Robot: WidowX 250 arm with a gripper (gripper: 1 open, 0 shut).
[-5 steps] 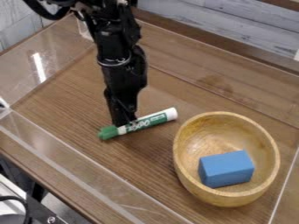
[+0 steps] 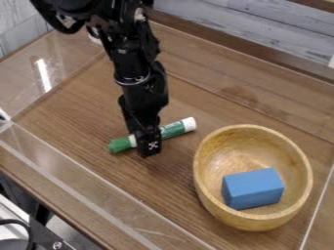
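A green and white marker-like tube (image 2: 179,128) lies diagonally on the wooden table, left of the bowl. My black gripper (image 2: 145,144) is down over the middle of the tube, which shows on both sides of it. Whether the fingers are closed on the tube cannot be told, as they are dark and overlap it.
A wooden bowl (image 2: 212,208) holding a blue block (image 2: 253,187) stands at the right front. The table (image 2: 78,176) is clear around the left and back. A pale wall runs behind it.
The gripper has come lower onto the tube over the last second, covering more of its middle. The bowl and block are unmoved.
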